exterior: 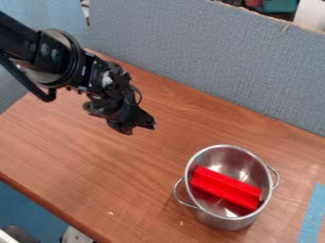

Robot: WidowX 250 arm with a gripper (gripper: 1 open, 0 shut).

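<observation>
My black gripper [135, 124] hangs over the upper left of the wooden table [114, 171], shut, with nothing visible between its fingers. Well apart from it, at the lower right, stands a steel pot [219, 215] with two wire handles. A red elongated object [226, 185] lies inside the pot, slanting from upper left to lower right.
A grey padded wall [210, 52] runs along the back of the table. A light blue strip [313, 214] lies at the right edge. The middle and front left of the table are clear.
</observation>
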